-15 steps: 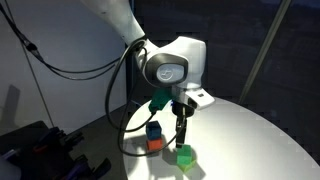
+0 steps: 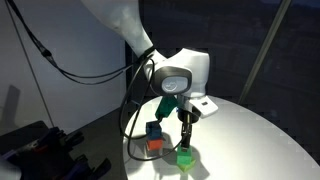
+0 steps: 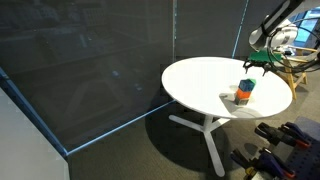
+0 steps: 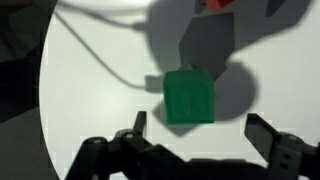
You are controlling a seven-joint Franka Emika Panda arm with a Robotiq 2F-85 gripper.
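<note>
A green block (image 4: 189,97) shows from above in the wrist view, midway between the spread fingers of my gripper. Nothing is held between them. In exterior view 1 the green block (image 2: 185,155) stands on the white table, with a lighter green part below its top; whether this is one piece or two stacked, I cannot tell. My gripper (image 2: 187,134) hangs just above it, pointing down. To its left, a blue block (image 2: 153,129) sits on an orange-red block (image 2: 155,144).
The round white table (image 3: 205,75) is broadly clear to the left in exterior view 2. The blue block (image 3: 246,86) and orange block (image 3: 242,97) form a stack close to the green block (image 3: 252,84). A dark cable loops beside the arm in exterior view 1.
My arm has shifted right and a little downward in exterior view 1, bringing the gripper closer over the green block. The blocks have stayed in place.
</note>
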